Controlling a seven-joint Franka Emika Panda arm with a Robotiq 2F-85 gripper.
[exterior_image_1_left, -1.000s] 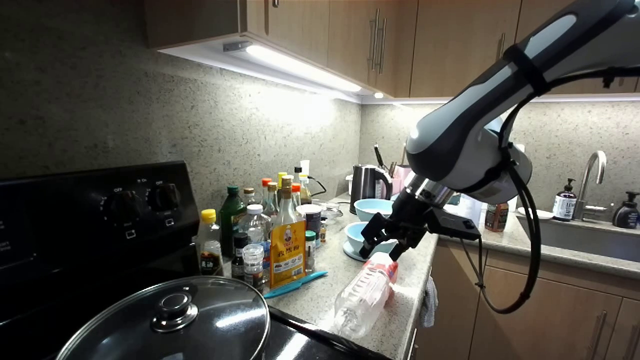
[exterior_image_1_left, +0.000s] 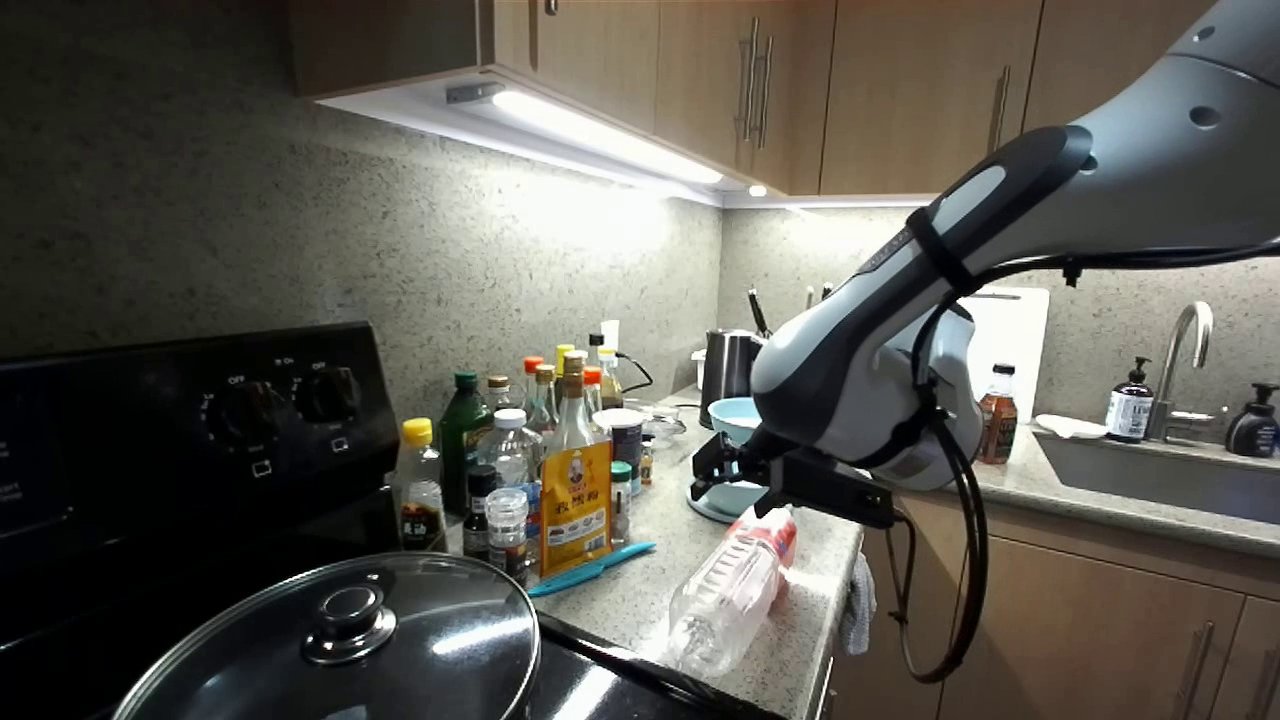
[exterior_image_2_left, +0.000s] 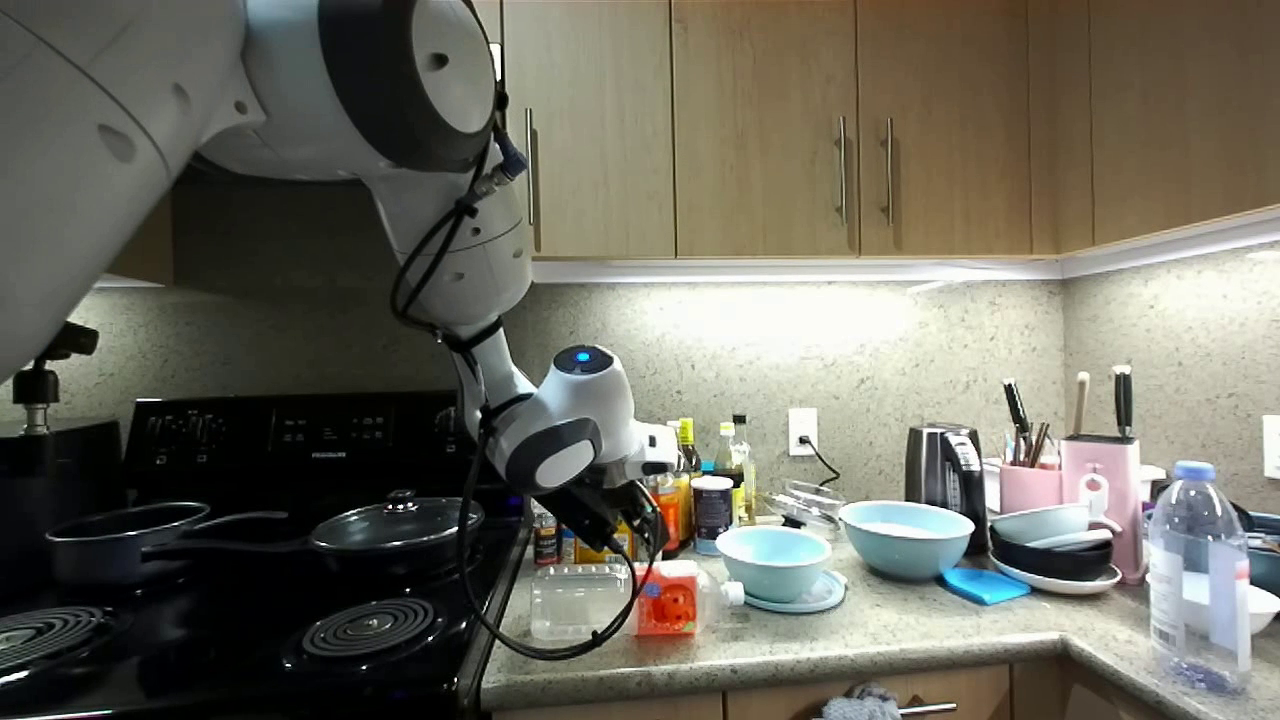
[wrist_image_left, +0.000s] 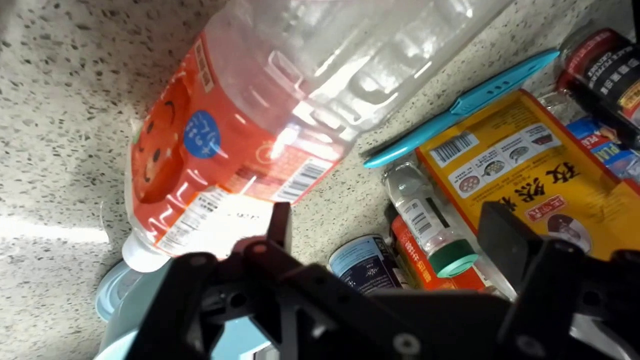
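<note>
A clear plastic bottle with a red label (exterior_image_1_left: 750, 570) lies on its side on the counter near the stove. In the wrist view the same bottle (wrist_image_left: 228, 129) spans the upper left, its white cap toward the light-blue bowl. My gripper (exterior_image_1_left: 734, 486) is above the counter, over the bottle's label end in exterior view 1. Its dark fingers (wrist_image_left: 279, 231) stand wide apart in the wrist view, so it is open. No object is clasped by it; spice bottles and the yellow packet (wrist_image_left: 522, 174) show below, between and beyond the fingers.
Several sauce bottles crowd the wall beside a teal knife (exterior_image_1_left: 588, 569). A small light-blue bowl (exterior_image_2_left: 774, 564) stands past the bottle's cap, with a larger blue bowl (exterior_image_2_left: 907, 540) behind it. A lidded pan (exterior_image_1_left: 348, 648) sits on the stove.
The arm has swung toward the wall and sauce bottles, leftward in exterior view 1, and the gripper has turned. The lying bottle has not moved.
</note>
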